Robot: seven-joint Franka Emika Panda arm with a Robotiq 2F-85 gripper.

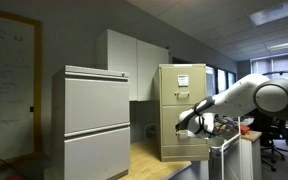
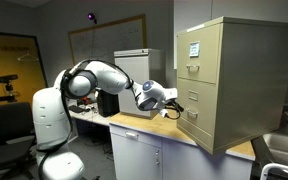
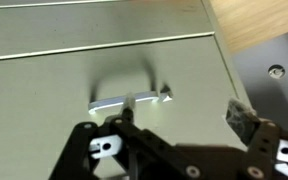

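A tall beige file cabinet stands on the counter, with drawers stacked one above another. In the wrist view, a drawer front fills most of the picture, and its pale bar handle lies across the middle. My gripper is open, its fingers spread wide apart. One finger overlaps the handle in that view; whether it touches cannot be told. From outside, the gripper is close to the front of the cabinet's lower part, seen small.
A white two-drawer cabinet is at the left, with white wall cupboards behind. Bare wooden counter lies between the two cabinets. A metal rail runs by the arm at the right.
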